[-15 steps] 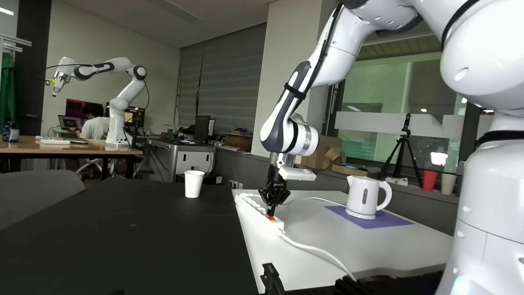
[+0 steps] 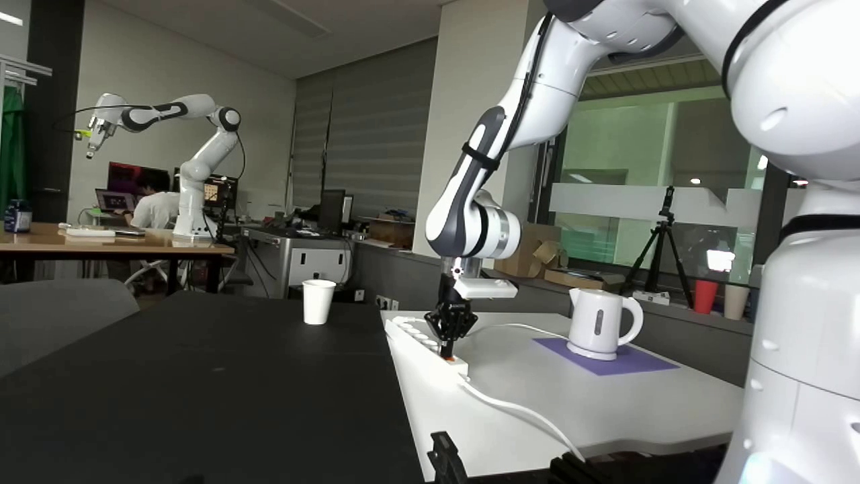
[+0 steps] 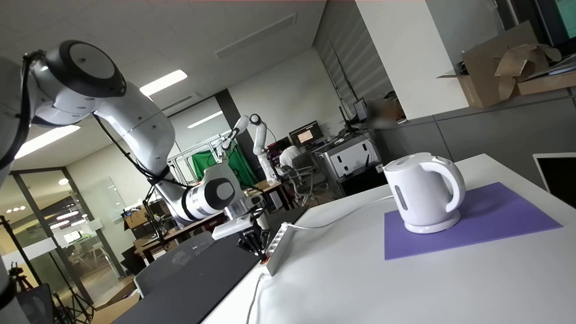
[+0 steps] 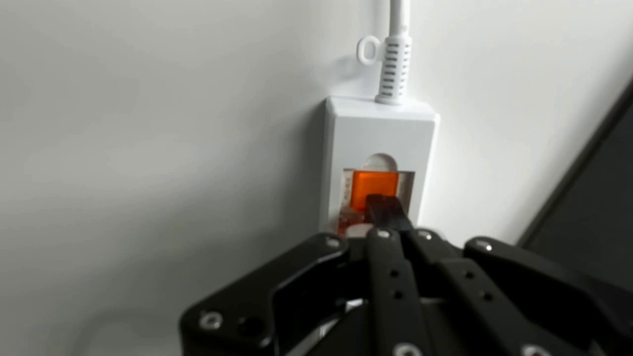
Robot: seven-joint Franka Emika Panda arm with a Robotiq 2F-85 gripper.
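A white power strip [image 2: 457, 368] lies along the edge of the white table, and its orange rocker switch [image 4: 374, 185] shows at the cord end in the wrist view. My gripper points down over that switch, its fingers shut together with nothing visible between them. The fingertips cover the lower part of the orange rocker and seem to touch it; exact contact is hard to tell. In exterior view 2 the gripper [image 3: 263, 257] meets the strip's near end. A white electric kettle [image 3: 424, 191] stands upright on a purple mat [image 3: 502, 216].
A white cord [image 2: 524, 410] runs from the strip across the table's front, and another cord [image 3: 345, 216] goes toward the kettle. A white paper cup [image 2: 318, 302] stands on the black table [image 2: 218, 379] alongside. Between strip and mat the white table [image 3: 345, 270] is clear.
The gripper has shifted slightly toward the strip's cord end, and less of the orange switch shows beneath the fingertips in exterior view 1. The kettle and cup have stayed put.
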